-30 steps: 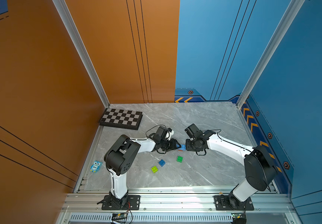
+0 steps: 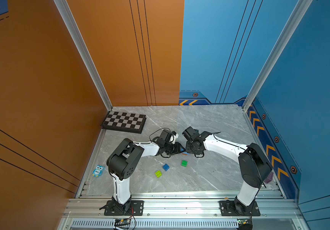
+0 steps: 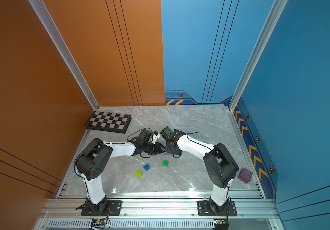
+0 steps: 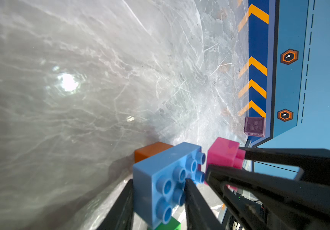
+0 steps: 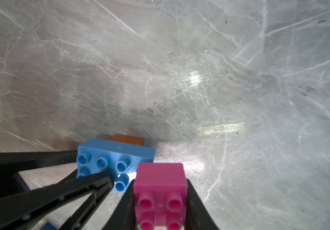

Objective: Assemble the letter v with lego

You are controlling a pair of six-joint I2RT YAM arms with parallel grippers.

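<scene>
A long blue brick point(image 4: 165, 164) is clamped in my left gripper, its studs facing up and one end toward my right gripper. An orange brick point(image 4: 149, 150) shows behind the blue one, partly covered by it; whether the two are joined cannot be told. My right gripper is shut on a pink brick point(image 5: 160, 176) with several studs showing. The pink brick is close by the right end of the blue brick point(image 5: 111, 151); contact between them is unclear. In the top left view both grippers meet near the table's middle, mostly hiding the bricks.
Toward the front lie a green brick point(image 2: 183, 163), a small blue brick point(image 2: 165, 167) and a lime brick point(image 2: 158, 173). A purple cube point(image 3: 245, 175) sits at the right edge, a chessboard point(image 2: 124, 121) at the back left, an owl figure point(image 2: 98, 170) at the left.
My right arm has moved left, bringing its gripper close to the left one and covering more of the blue brick. The left arm has stayed put.
</scene>
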